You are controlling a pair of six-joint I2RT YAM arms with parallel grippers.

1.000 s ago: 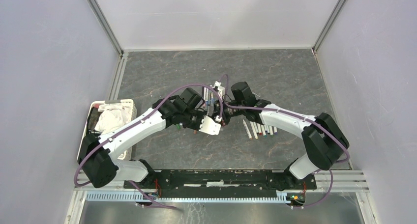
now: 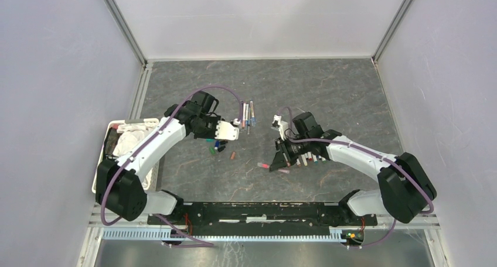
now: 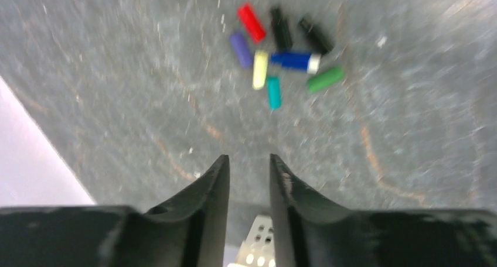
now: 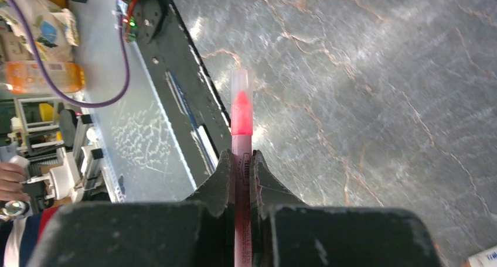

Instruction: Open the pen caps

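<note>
My right gripper is shut on a pink marker (image 4: 242, 238), whose tip end shows a clear cap (image 4: 241, 79) over a pink section, held low over the front middle. My left gripper hangs over the left middle, its fingers somewhat apart with nothing between them. Below it lie several small coloured pieces that look like caps: red (image 3: 252, 22), blue (image 3: 292, 61), green (image 3: 325, 79), teal (image 3: 273, 92), yellow (image 3: 259, 69), purple (image 3: 241, 49) and black ones.
A row of pens (image 2: 248, 116) lies at the back middle, another row (image 2: 305, 159) beside my right arm. A white bin (image 2: 102, 158) with cloth stands at the left. The back of the table is otherwise clear.
My arms have drawn apart: the left moved left and back, the right moved right and toward the front with the pink marker.
</note>
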